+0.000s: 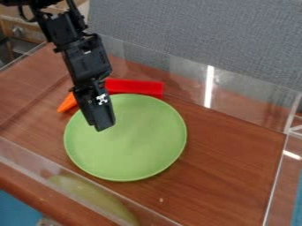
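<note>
My black gripper (97,108) hangs over the upper left part of a round green plate (136,146), pointing down. Its fingertips are small and dark, and I see nothing held between them. An orange carrot (69,102) lies just left of the plate, partly hidden behind the gripper. A red block (139,86) lies behind the plate.
Clear walls (189,86) edge the wooden surface (230,177), which is free to the right of the plate. A yellowish elongated object (94,196) shows at the front left by the clear edge. A grey panel (200,40) stands at the back.
</note>
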